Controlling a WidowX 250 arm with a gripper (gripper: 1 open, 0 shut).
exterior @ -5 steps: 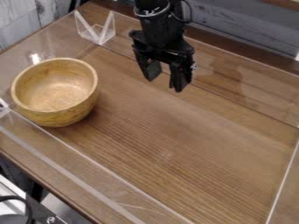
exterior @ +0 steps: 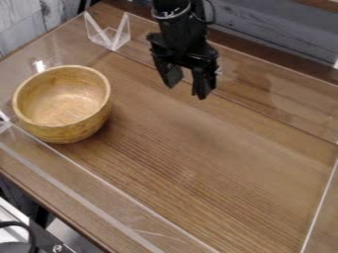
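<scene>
A black robot arm with its gripper (exterior: 185, 67) hangs over the back middle of the wooden table (exterior: 211, 178). Its dark fingers point downward; they are open, and hold nothing. A yellow bowl (exterior: 59, 109) sits at the left of the table, apart from the gripper.
A clear plastic V-shaped piece (exterior: 109, 32) stands at the back left. A raised edge runs along the back of the table. The middle and front right of the table are clear. A dark cable lies at the lower left corner.
The arm and gripper have shifted very slightly. The bowl and the rest of the scene look the same.
</scene>
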